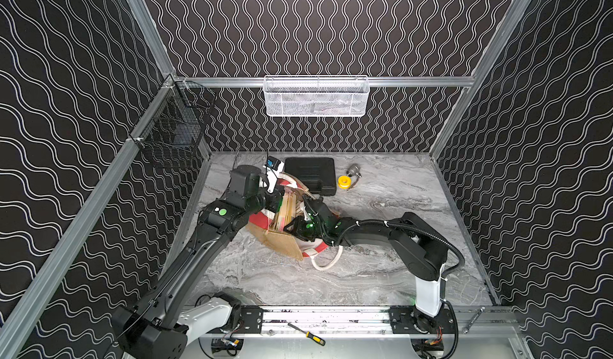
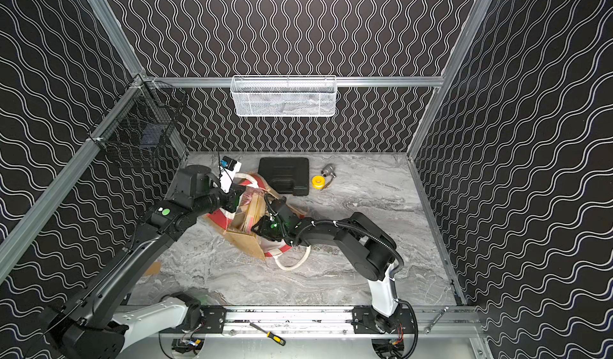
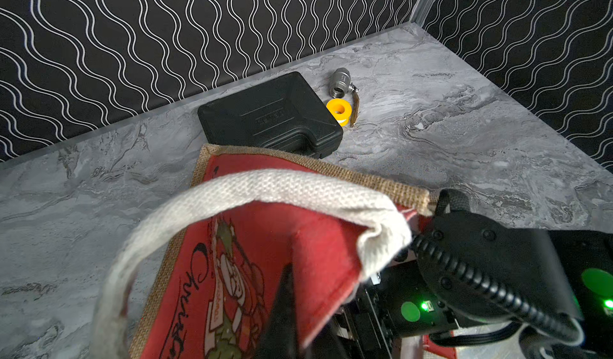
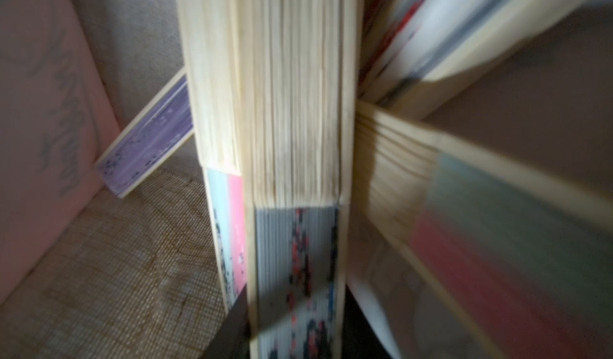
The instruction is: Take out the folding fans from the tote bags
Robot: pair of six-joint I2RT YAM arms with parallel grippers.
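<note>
The tote bag (image 1: 259,220), red and burlap with white rope handles, lies mouth-up and holds several folding fans (image 1: 288,211) with pale wooden ribs. At its upper-left side, my left gripper is shut on the bag; in the left wrist view, a fold of red bag cloth (image 3: 325,263) runs between its dark fingers. Reaching into the mouth from the right, my right gripper is part open around a fan with a grey, red-specked paper end (image 4: 295,263). Its fingers (image 4: 235,330) are close to the fan's sides; whether they press on it cannot be told.
Other fans, purple (image 4: 153,135) and green-and-pink (image 4: 504,231), lie beside this one inside the bag. Behind the bag are a black case (image 1: 310,174), a yellow tape roll (image 1: 344,182) and a metal valve (image 1: 353,170). Right of the bag, the table beyond the arm is clear.
</note>
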